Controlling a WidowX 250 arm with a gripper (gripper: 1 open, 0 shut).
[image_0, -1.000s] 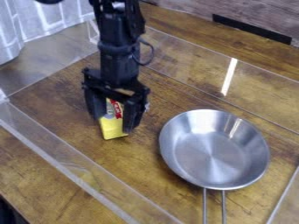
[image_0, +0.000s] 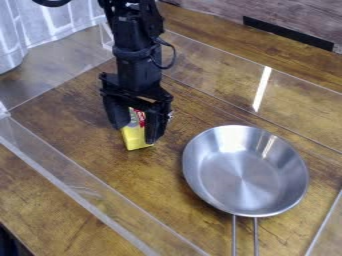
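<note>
My black gripper (image_0: 134, 115) reaches down from the top centre, its fingers open around a small yellow and red object (image_0: 135, 137) on the wooden table. The object is partly hidden behind the fingers, and I cannot tell whether they touch it. A steel pan (image_0: 245, 170) lies to the right, apart from the gripper, its handle pointing toward the front edge.
The wooden table (image_0: 94, 200) is mostly bare at the front left and back right. Clear transparent edges run along the left and back, with a pale translucent item (image_0: 27, 30) at the back left corner.
The arm has shifted slightly, and its fingers sit a little differently over the yellow object. The pan looks to be in the same place, but the object has shifted slightly toward the back right.
</note>
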